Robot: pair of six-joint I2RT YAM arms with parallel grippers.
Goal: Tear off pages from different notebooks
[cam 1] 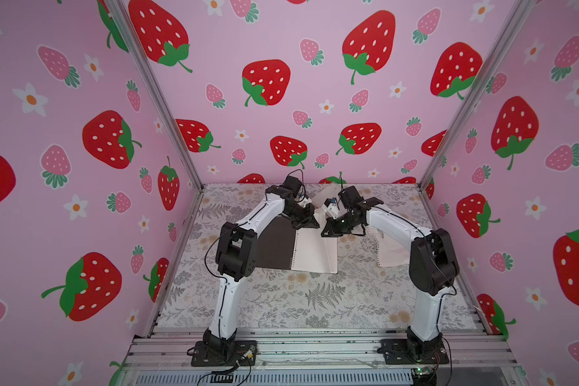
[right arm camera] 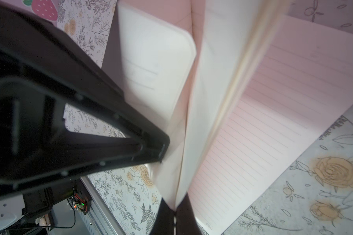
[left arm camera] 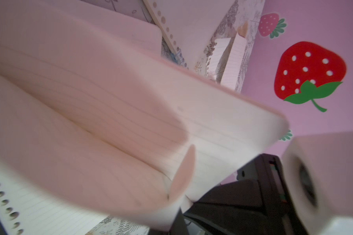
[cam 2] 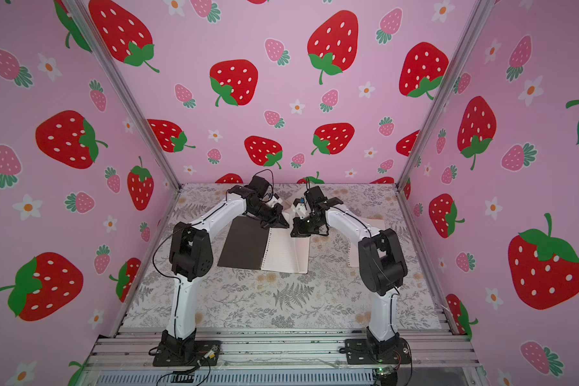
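An open notebook with a dark cover [cam 1: 273,251] and lined white pages [cam 1: 312,257] lies mid-table. Over its upper part is my left gripper [cam 1: 310,222], shut, with a raised, curled page [left arm camera: 105,90] running into its fingertips in the left wrist view. Just to its right my right gripper [cam 1: 328,228] is shut on folded paper [right arm camera: 207,78], which rises from between its fingers in the right wrist view. Torn paper [cam 1: 391,254] lies at the right, partly under the right arm.
Torn lined strips [left arm camera: 231,64] lie toward the right wall, with another pad [cam 1: 325,191] behind my grippers. The front and left edge of the table are clear.
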